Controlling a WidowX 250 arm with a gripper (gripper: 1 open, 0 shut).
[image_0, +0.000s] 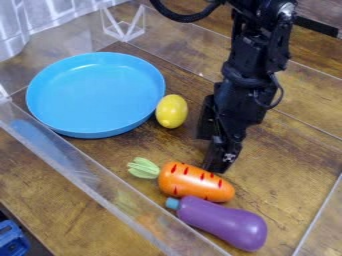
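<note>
My gripper (214, 140) hangs low over the wooden table, its fingers pointing down just above and behind an orange toy carrot (198, 183) with green leaves. A yellow toy lemon (171, 111) stands to the left of the gripper, and a purple toy eggplant (223, 224) lies in front of the carrot. The fingers are dark and seen side-on, with nothing visible held in them.
A blue plate (91, 92) sits at the left. A clear plastic wall runs along the lower left, with a blue object (8, 238) outside it. Bare wood (297, 140) is free at the right.
</note>
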